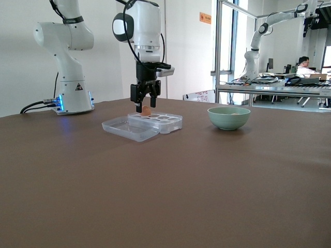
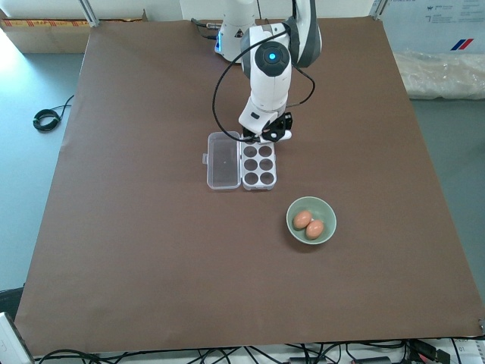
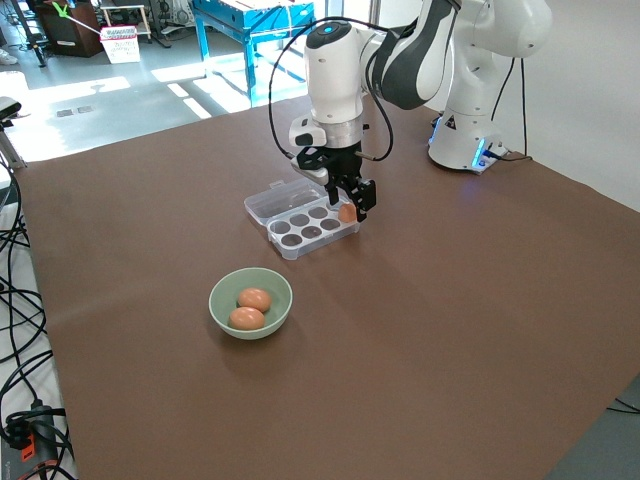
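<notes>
My black gripper (image 1: 145,98) hangs over the back of an open clear plastic egg case (image 2: 258,171); its lid (image 2: 223,161) lies flat beside the holed tray. An egg (image 1: 146,110) (image 3: 347,213) sits at the tray's back, just below the fingertips in the top camera view; whether the fingers touch it or are open is unclear. The left camera view has the gripper's tips hidden under the arm. A pale green bowl (image 2: 311,235) (image 1: 228,119) holds two eggs (image 3: 247,318), in front and to the right of the case in the left camera view.
The brown tabletop (image 2: 167,258) is mostly bare around the case and bowl. The arm's base (image 1: 75,101) stands at the back. Cables (image 2: 91,358) run along the front edge, off the table.
</notes>
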